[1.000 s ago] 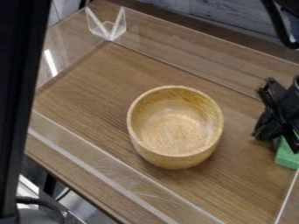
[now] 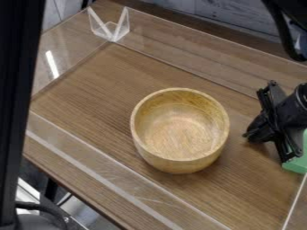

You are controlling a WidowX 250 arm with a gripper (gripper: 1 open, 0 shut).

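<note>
My black gripper (image 2: 267, 128) is at the right edge of the camera view, to the right of a light wooden bowl (image 2: 180, 135). It hangs over a green object (image 2: 296, 160), which is partly hidden by it and cut off by the frame. The fingertips are dark and bunched together; whether anything is between them does not show clearly. The bowl stands empty and upright on the wooden table (image 2: 108, 99).
A clear plastic piece (image 2: 110, 27) stands at the back left. Clear strips run along the table's left and front edges. The middle of the table left of the bowl is free. Dark structures line the left edge of the view.
My gripper has shifted slightly left, and more of the green object shows at the right edge. The bowl has not moved.
</note>
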